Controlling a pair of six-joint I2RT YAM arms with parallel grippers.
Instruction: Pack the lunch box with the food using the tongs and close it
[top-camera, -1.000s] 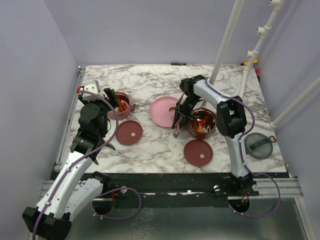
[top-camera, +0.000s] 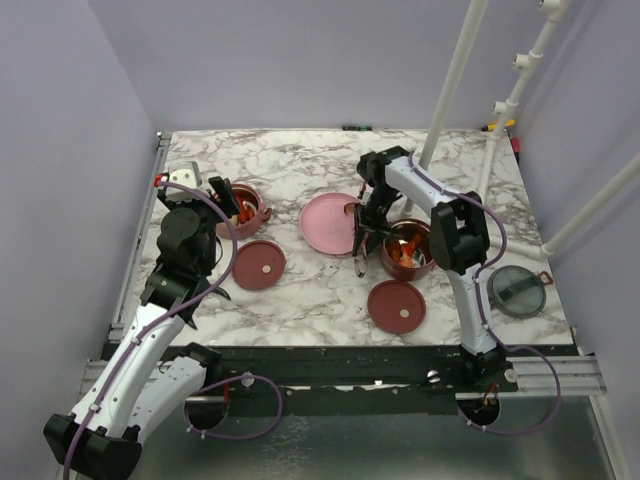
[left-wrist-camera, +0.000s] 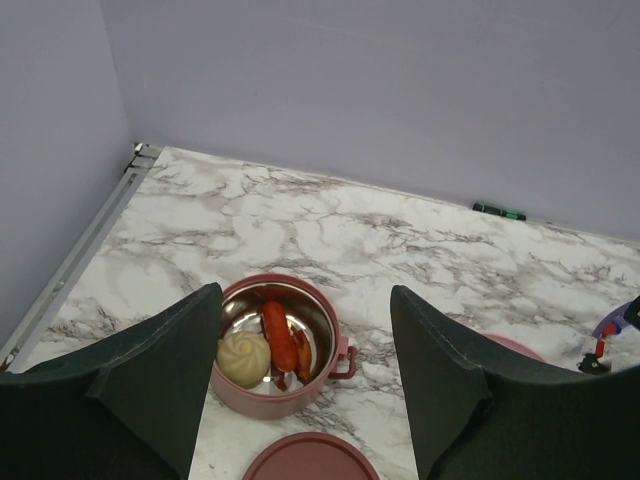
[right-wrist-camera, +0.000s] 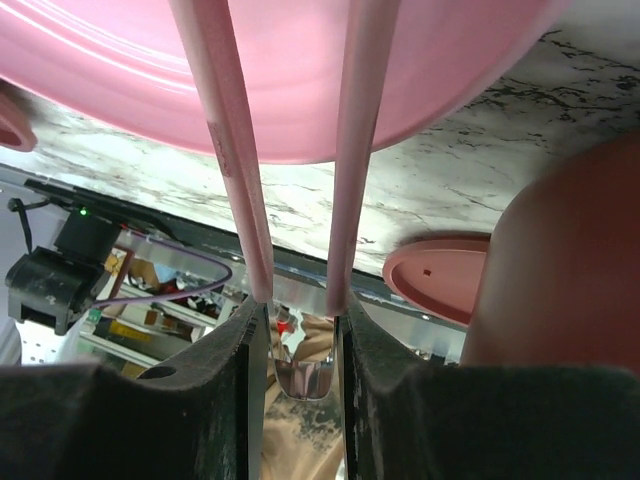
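Observation:
My right gripper is shut on pink tongs (right-wrist-camera: 228, 150), whose two arms spread apart in the right wrist view. Beneath them is the pink plate (right-wrist-camera: 290, 110), which looks empty in the top view. Just right of that gripper stands a lunch box (top-camera: 421, 268) with orange-red and pale food inside, partly covered by the arm. The other lunch box (left-wrist-camera: 272, 404), with a handle, holds a sausage (left-wrist-camera: 279, 338), a pale bun (left-wrist-camera: 243, 358) and smaller orange pieces. My left gripper is open to the left of this box, nothing between its fingers.
Round brown lids (top-camera: 258, 265) lie in front of each box. A glass lid (top-camera: 518, 291) rests at far right near white pipes (top-camera: 455, 85). Bare marble lies between the lids and behind the plate.
The tongs in my right gripper have shifted and turned slightly, their near end moving a little to the right. My left arm has stayed where it was.

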